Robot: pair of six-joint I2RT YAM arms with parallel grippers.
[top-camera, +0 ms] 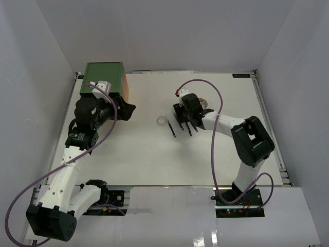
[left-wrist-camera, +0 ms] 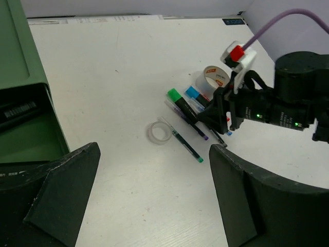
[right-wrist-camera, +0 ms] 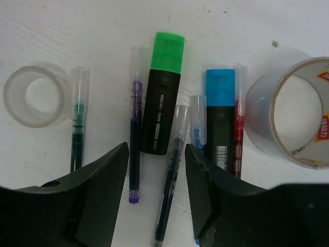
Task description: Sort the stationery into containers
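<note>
A green-capped marker (right-wrist-camera: 163, 98) lies between a purple pen (right-wrist-camera: 135, 113) and a dark pen (right-wrist-camera: 172, 177) in the right wrist view. Right of them are a blue-capped marker (right-wrist-camera: 220, 118) and a red pen (right-wrist-camera: 240, 123); a green pen (right-wrist-camera: 77, 128) lies farther left. My right gripper is part open over this group, its fingers either side of the green marker's lower end, and no grip shows. My left gripper stands wide open and empty, right of the green drawer box (left-wrist-camera: 31, 123). Inside its drawer a dark marker (left-wrist-camera: 18, 114) shows.
A large tape roll (right-wrist-camera: 298, 108) sits right of the pens, and a small clear tape roll (right-wrist-camera: 36, 96) at their left. The table's front (top-camera: 149, 162) is bare between the two arms.
</note>
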